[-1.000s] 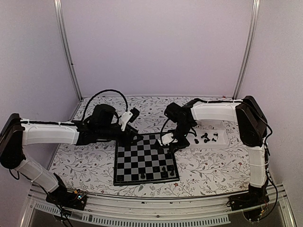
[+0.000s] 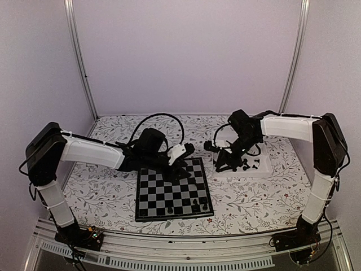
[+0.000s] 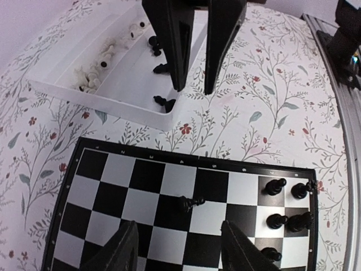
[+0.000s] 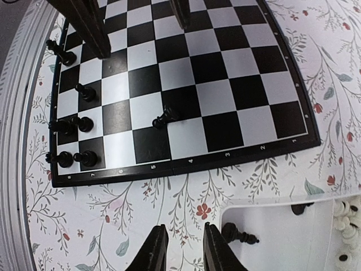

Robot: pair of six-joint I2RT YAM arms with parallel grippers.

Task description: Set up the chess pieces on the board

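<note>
The chessboard (image 3: 130,148) lies flat, with several black pawns (image 4: 86,93) standing near its row-7 and row-8 end. A lone black piece (image 4: 171,114) lies on its side near the row 4–5 line, mostly on a dark square, away from that group. My right gripper is off the board by the tray's near corner, fingers slightly apart and nothing between them. Over the board hangs my left gripper, fingers wide apart and empty. In the top view, the left arm covers part of the board.
Right of the board stands a white tray (image 3: 104,100) holding several black pieces (image 4: 240,234) and a heap of white pieces (image 3: 93,73). Both arms hang close together over board and tray. The patterned table in front of the tray is free.
My right gripper dropped the lone black piece on the chessboard, and it ended up on its side. My right gripper has left the fallen black piece and moved right to the tray. My left gripper has swung right over the board. The piece now lies further in from the edge.
</note>
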